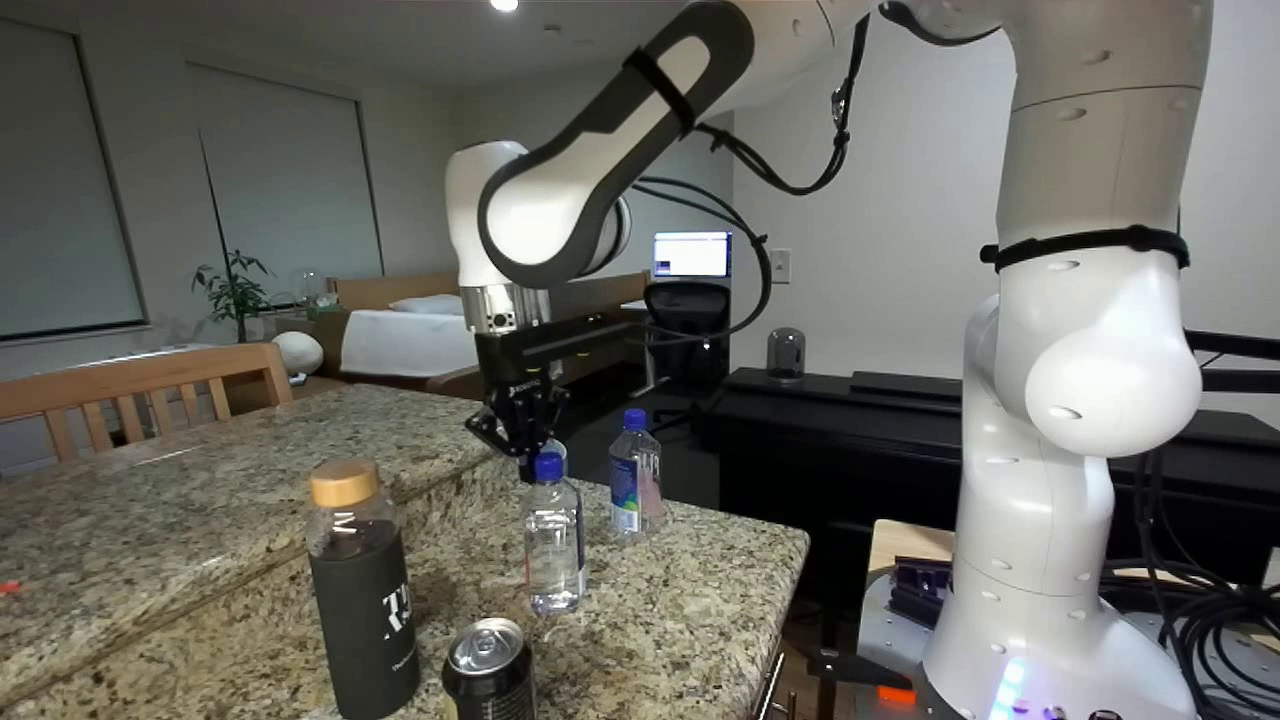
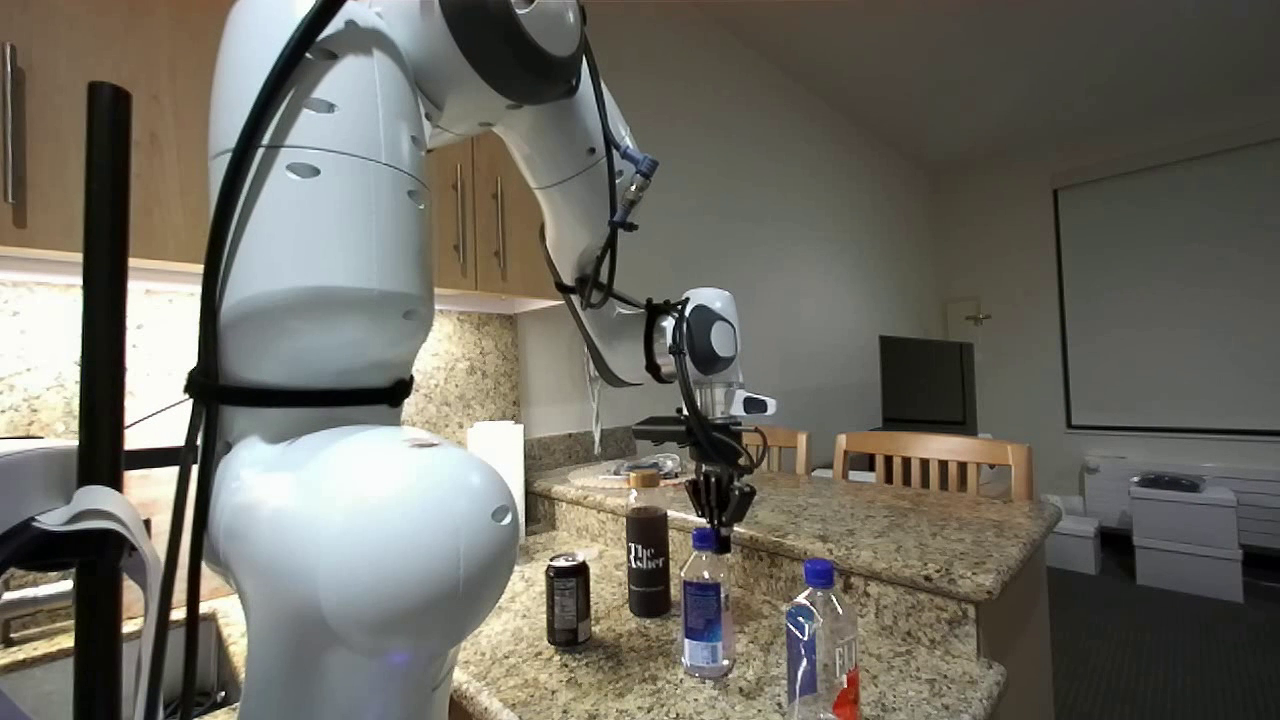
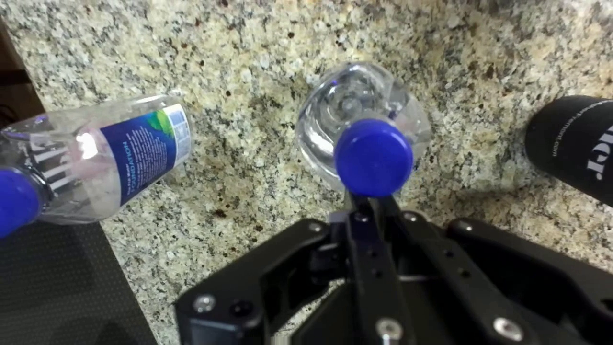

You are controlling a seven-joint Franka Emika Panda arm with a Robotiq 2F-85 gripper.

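Observation:
The clear bottle with a blue cap (image 1: 554, 546) stands on the lower granite counter and appears slightly tilted in exterior view 1. My gripper is shut, its fingers drawn close together right at the edge of the blue cap (image 3: 373, 158). The cap hides the very tips in the wrist view, so what lies between them does not show. From exterior view 2, the fingers come down just behind the cap of this bottle (image 2: 707, 612). A second blue-capped bottle (image 3: 143, 152) stands apart, nearer the counter's end.
A dark bottle with a wooden lid (image 1: 363, 600) and a black can (image 1: 488, 678) stand on the same counter. The raised granite ledge (image 2: 840, 528) runs alongside. Bare counter (image 1: 696, 588) lies between the bottles and the near edge.

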